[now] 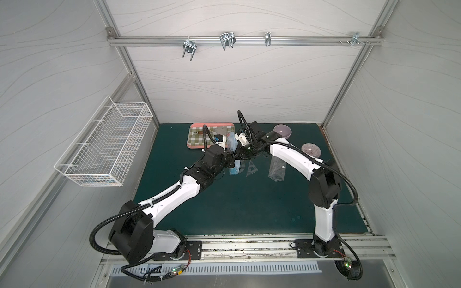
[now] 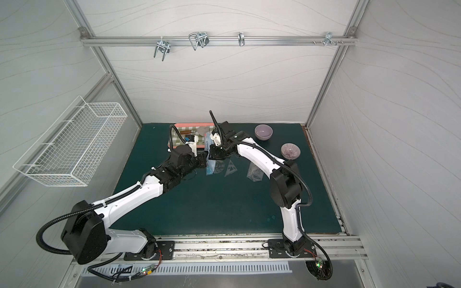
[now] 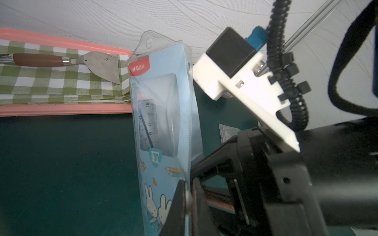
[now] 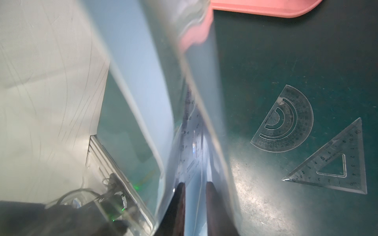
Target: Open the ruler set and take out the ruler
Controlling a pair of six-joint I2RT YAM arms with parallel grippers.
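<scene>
The light blue ruler set pouch (image 3: 157, 118) stands upright between the arms. My left gripper is shut on the pouch's edge, low in the left wrist view. In the right wrist view my right gripper is open inside the mouth of the pouch, where a clear ruler (image 4: 189, 149) shows between the blue walls, just beyond the fingertips. A protractor (image 4: 297, 129) and a triangle (image 4: 342, 181) lie on the table beside it.
A pink tray (image 1: 192, 144) with checked cloth and a spatula (image 3: 39, 59) is behind the pouch. Two bowls (image 1: 282, 127) (image 1: 311, 148) stand at the right. The front of the table is clear.
</scene>
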